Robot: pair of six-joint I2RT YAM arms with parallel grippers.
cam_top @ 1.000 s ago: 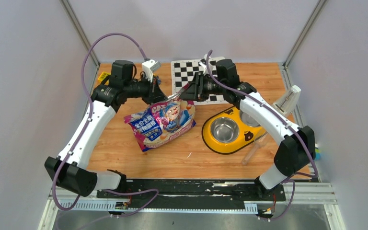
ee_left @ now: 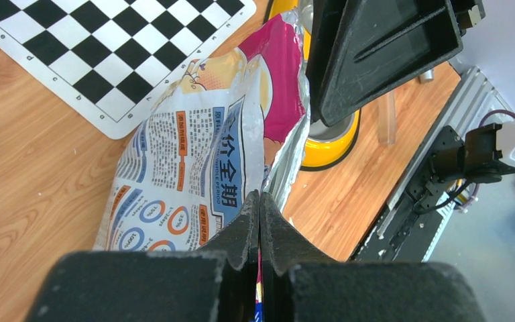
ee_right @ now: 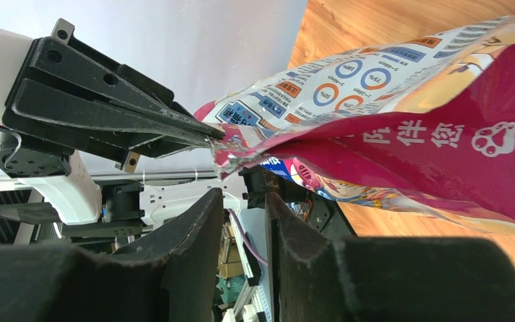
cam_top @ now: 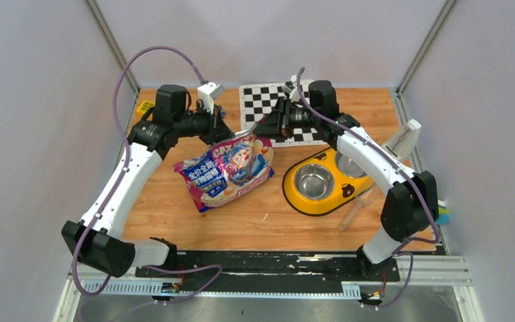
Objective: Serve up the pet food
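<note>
The pink pet food bag [cam_top: 226, 171] leans on the table, its top edge raised between my two grippers. My left gripper is shut on a top corner of the bag; in the right wrist view its fingertips [ee_right: 204, 129] pinch the crumpled film. My right gripper stands open by the other end of the top edge, with nothing between its fingers. A silver foil edge [ee_left: 294, 161] shows along the bag's top. Right of the bag, a yellow feeder [cam_top: 295, 199] holds two metal bowls [cam_top: 314, 182], the far one partly covered by my right arm.
A checkerboard [cam_top: 258, 100] lies at the back middle, partly under the right gripper. A clear scoop-like item [cam_top: 354, 213] is at the feeder's right side, near my right arm. The table's front middle is bare wood.
My right gripper has shifted slightly right. The left gripper and the lower bag have stayed nearly still.
</note>
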